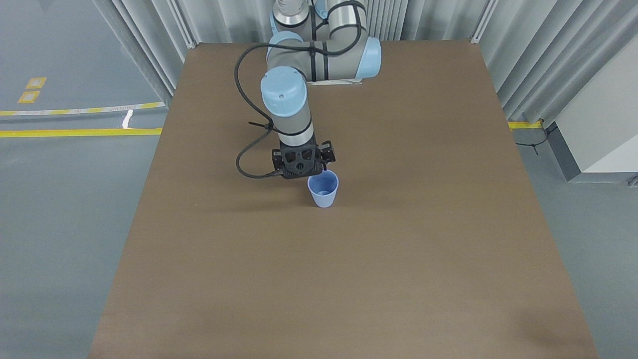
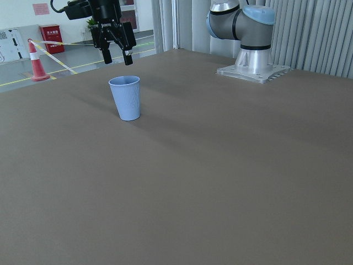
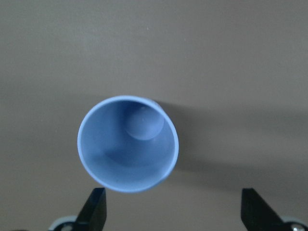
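A light blue ribbed cup stands upright on the brown table, just in front of and below my gripper in the front view. In the left view the open gripper hangs above and slightly behind the cup, its two fingers apart with nothing between them. In the wrist view the cup is seen from above, empty, beyond the two fingertips at the bottom edge.
The table is otherwise bare, with wide free room around the cup. My arm's base is on the table at the back; curtains hang behind.
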